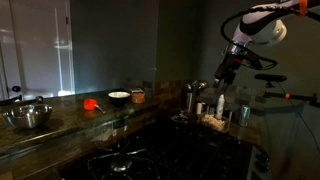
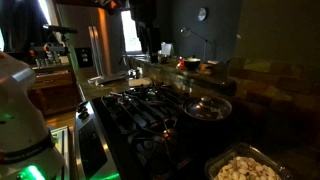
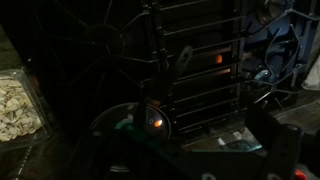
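In exterior view 1 my gripper (image 1: 226,74) hangs from the arm at upper right, high above the dark stove (image 1: 175,150). The wrist view looks down past it: the dark fingers of the gripper stand apart along the lower edge, open, and no object shows between them. A round lidded pan (image 2: 208,106) sits at the stove's rear right in exterior view 2. Part of that round pan (image 3: 103,121) appears in the wrist view, partly hidden by the gripper. A clear tray of pale pieces (image 2: 247,166) lies at the near right of exterior view 2.
Along the counter ledge stand a metal bowl (image 1: 28,117), a red item (image 1: 91,104), a pale-topped bowl (image 1: 119,98) and an orange container (image 1: 138,96). A bottle (image 1: 220,106) and a can (image 1: 244,115) crowd the far corner. The air around the gripper looks clear.
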